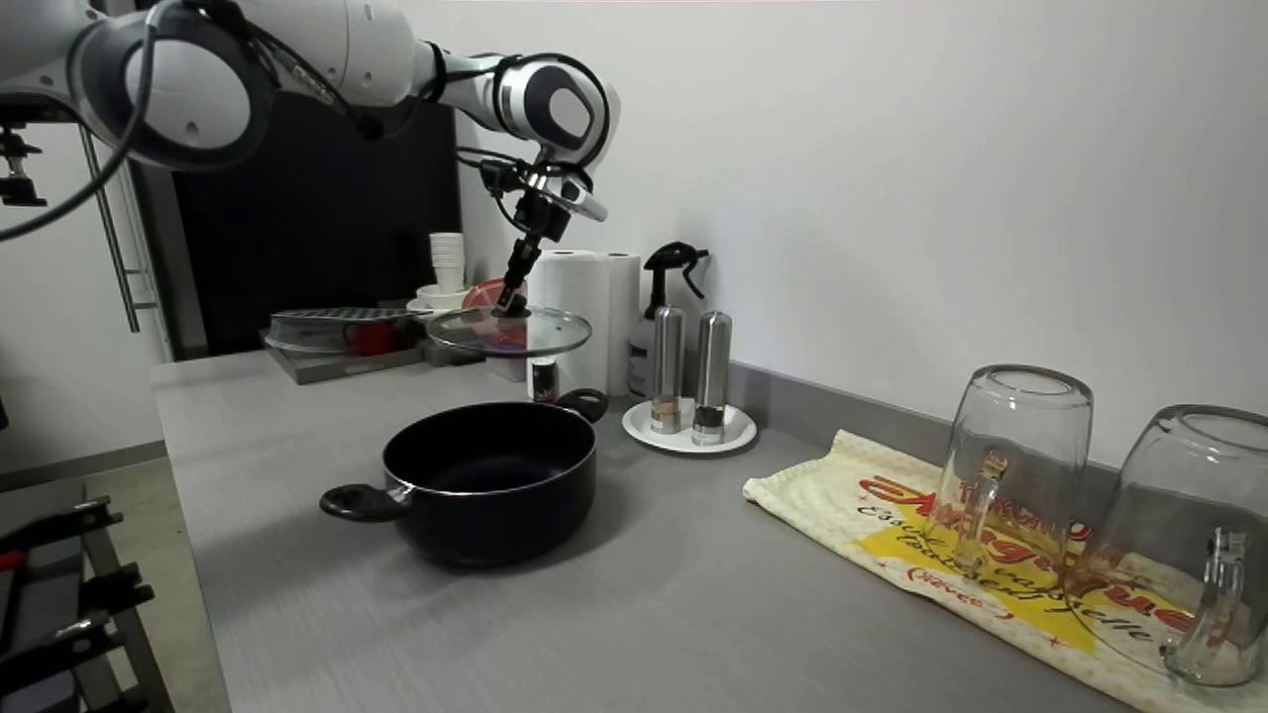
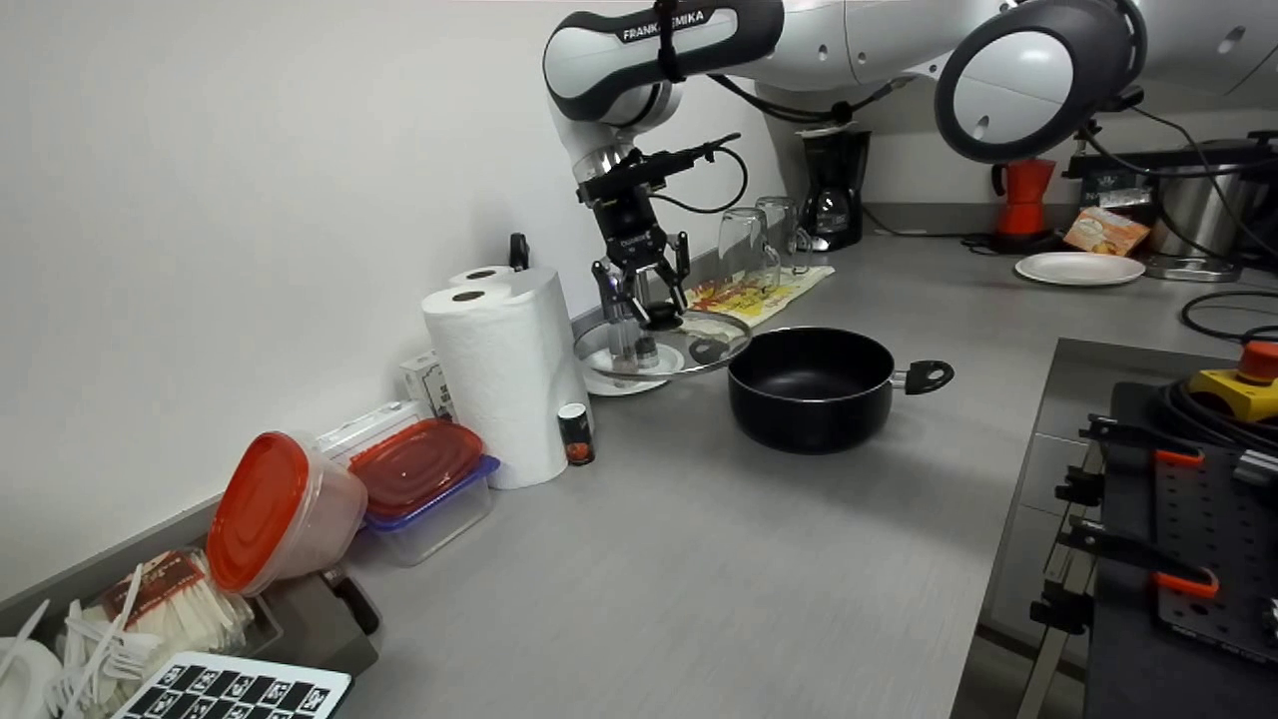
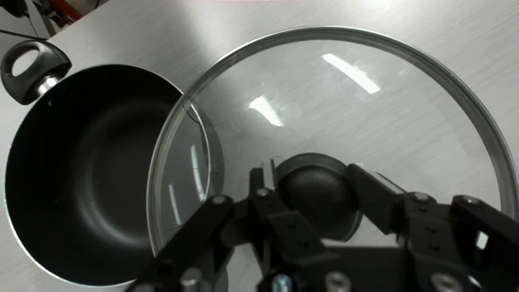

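My gripper (image 1: 511,307) is shut on the black knob of a round glass lid (image 1: 559,329), which hangs in the air above the counter. In the wrist view the knob (image 3: 316,194) sits between my two fingers, and the lid's metal rim circles around it. The black pot (image 1: 493,511) stands uncovered and empty on the counter. From exterior view 2, the lid (image 2: 719,359) hangs to the left of the pot (image 2: 809,413). In the wrist view the lid's left edge overlaps the right part of the pot (image 3: 97,194).
A white plate (image 1: 745,430) with two tall grinders stands near the wall. Paper towel rolls (image 2: 497,371) and a small dark jar (image 2: 576,433) are close to the lid. Glass jugs (image 1: 1010,475) rest on a cloth (image 1: 808,499). The counter's front part is clear.
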